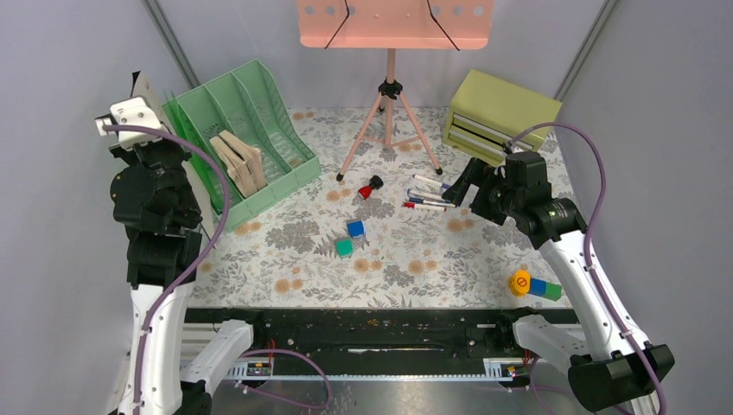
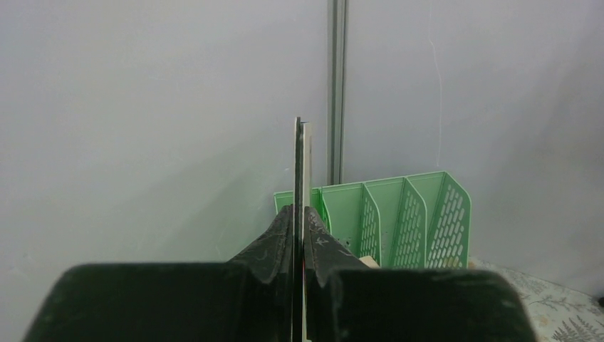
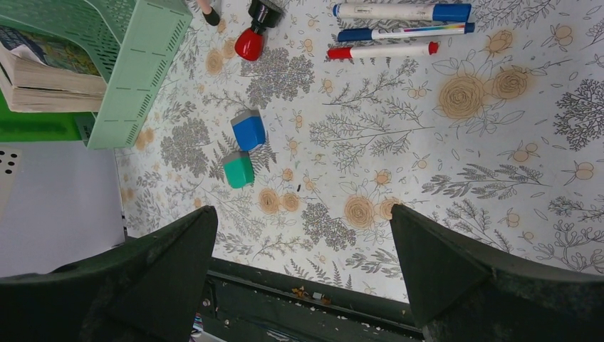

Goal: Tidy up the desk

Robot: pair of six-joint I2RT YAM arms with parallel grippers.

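Observation:
Upright and edge-on, a thin white board with a dark back (image 2: 298, 164) is pinched between the fingers of my left gripper. In the top view the board is mostly hidden behind the left arm, at the left side of the green file organizer (image 1: 285, 192). Books (image 1: 239, 162) stand in one of its compartments, with a bright green folder (image 1: 186, 138) further left. My right gripper is open and empty above the desk. Near it lie several markers (image 3: 384, 51), a red-and-black item (image 3: 249, 44), a blue block (image 3: 248, 133) and a green block (image 3: 238, 171).
A pink stand (image 1: 388, 95) rises at the back centre. An olive drawer box (image 1: 501, 108) sits at the back right. At the front right lies a yellow, blue and green item (image 1: 533, 285). The desk's middle front is bare.

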